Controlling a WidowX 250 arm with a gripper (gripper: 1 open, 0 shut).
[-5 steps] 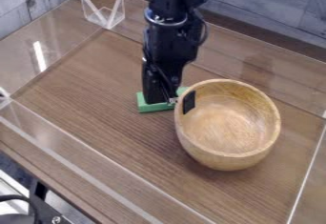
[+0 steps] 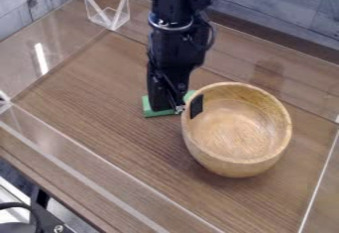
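My gripper point(image 2: 176, 104) points down at the left rim of a round wooden bowl point(image 2: 241, 128), just over a green block point(image 2: 155, 110) that lies flat on the table beside the bowl. The gripper looks dark and partly covers the block; whether anything is between its fingers is hard to make out.
The wooden tabletop point(image 2: 93, 128) is mostly bare to the left and front. Clear plastic pieces stand at the back left and at the left edge. A black cable or fitting sits at the lower left corner.
Very little differs; the gripper and green block appear in nearly the same place, with at most a slight shift.
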